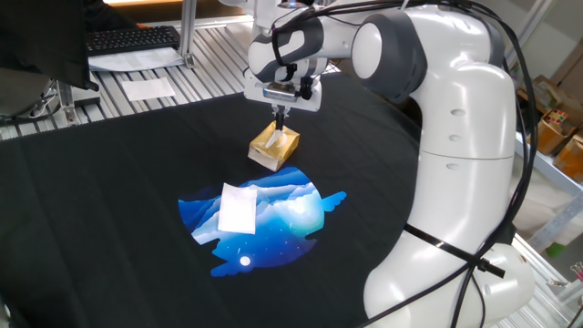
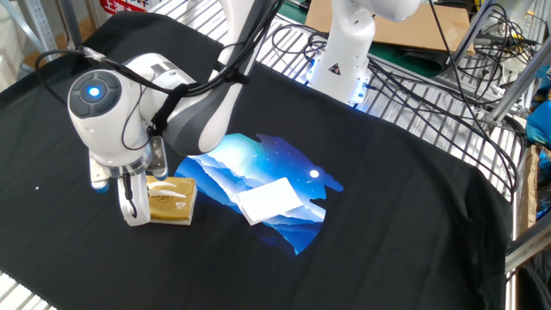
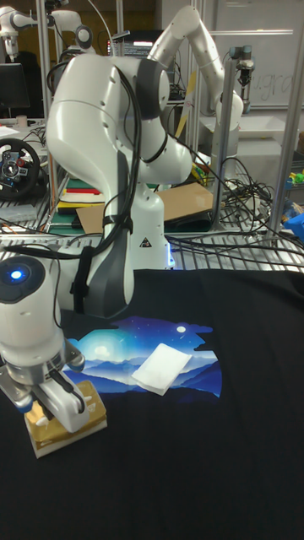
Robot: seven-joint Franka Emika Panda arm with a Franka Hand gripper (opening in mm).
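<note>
A gold and white tissue pack (image 1: pixel 285 153) lies on the black cloth, with a white tissue (image 1: pixel 272 139) showing at its top opening. My gripper (image 1: pixel 280 127) points down over the pack, its fingers brought together at the tissue. Whether the tissue is pinched between the fingertips is too small to tell. In the second exterior view the pack (image 2: pixel 172 205) is partly hidden behind the hand. The third exterior view shows the gripper low over the pack (image 3: pixel 73 434). A folded white sheet (image 1: pixel 238 210) rests on the blue printed mat (image 1: pixel 296 211), apart from the pack.
Black cloth (image 1: pixel 100 228) covers the table and is bare around the mat and pack. Beyond its far edge stand a keyboard (image 1: pixel 134 39) and a monitor (image 1: pixel 41 41). My arm (image 1: pixel 465 137) rises beside the mat on the right.
</note>
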